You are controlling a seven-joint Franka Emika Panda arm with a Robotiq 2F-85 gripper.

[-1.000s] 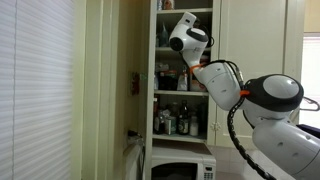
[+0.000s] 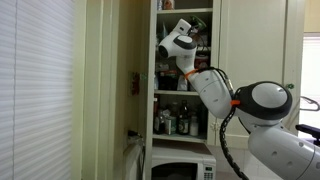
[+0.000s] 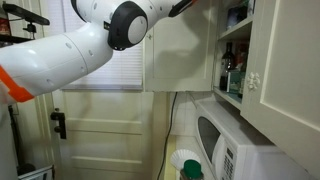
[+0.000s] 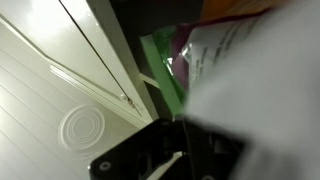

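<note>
My gripper (image 2: 183,28) is up at the top shelves of the open cabinet (image 2: 155,100), reached by the raised arm. Dark gripper parts (image 4: 170,150) fill the bottom of the wrist view. A blurred whitish packet (image 4: 255,95) lies very close to the lens and runs down to them; the gripper appears shut on it, though the contact itself is dark. Just beyond are a green packet (image 4: 162,65) and an orange-red packet (image 4: 228,10). In exterior view 2 the gripper is outside the picture, and only the arm (image 3: 70,55) shows.
Bottles and jars (image 2: 180,122) crowd a lower shelf above the white microwave (image 2: 182,158). Cabinet doors (image 2: 252,60) stand beside the shelves. A green-lidded container (image 3: 191,170) is on the counter by the microwave. Shelf edges lie close around the gripper.
The wrist has shifted a little left and down at the upper shelves, with the arm's upper link leaning left too. About a second ago it was slightly higher.
</note>
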